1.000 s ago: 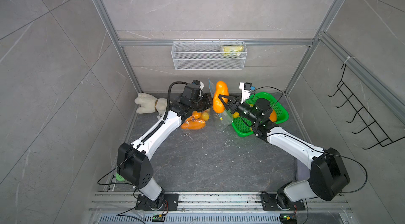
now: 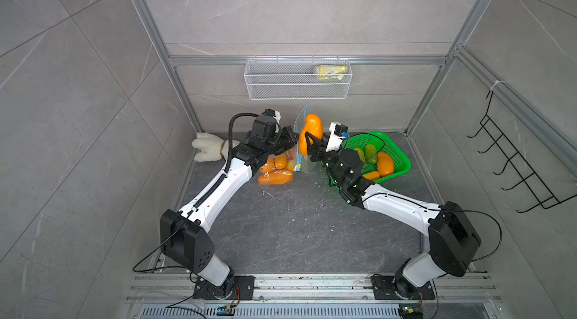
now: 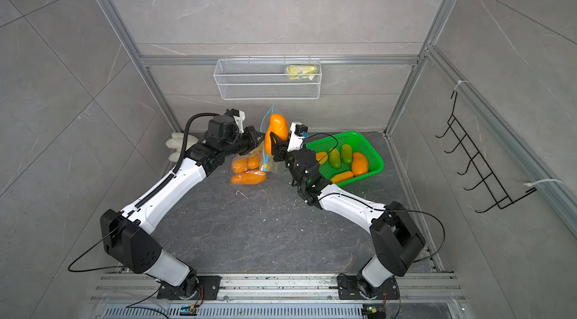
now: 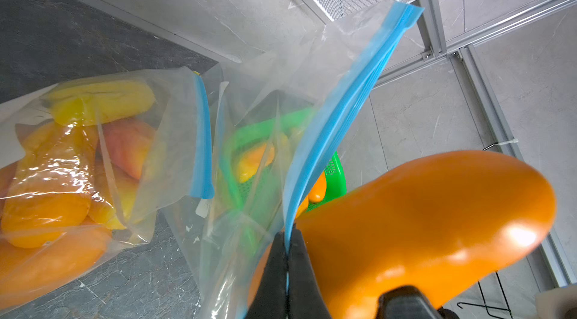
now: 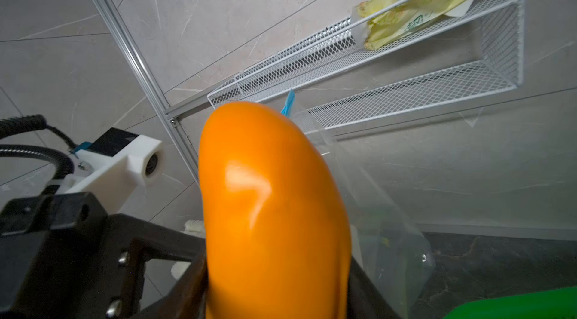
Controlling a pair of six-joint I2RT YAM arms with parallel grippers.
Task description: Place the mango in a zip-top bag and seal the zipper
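An empty clear zip top bag with a blue zipper (image 4: 348, 96) hangs from my left gripper, whose fingers are shut on its edge. Just beside it, my right gripper (image 2: 309, 141) holds a large orange mango between its fingers, lying against the bag's blue strip in the left wrist view; whether any of it is inside the bag cannot be told. Below them, a filled bag (image 4: 90, 168) of orange and yellow fruit lies on the table.
A green basket (image 2: 396, 150) of fruit stands at the back right. A white plush toy (image 2: 207, 147) sits at the back left. A wire shelf (image 2: 297, 90) hangs on the back wall, and a black hook rack (image 2: 511, 162) on the right wall. The table's front is clear.
My left gripper has risen a little, with the bag. The right arm has shifted left and turned more upright; the mango is slightly left and higher.
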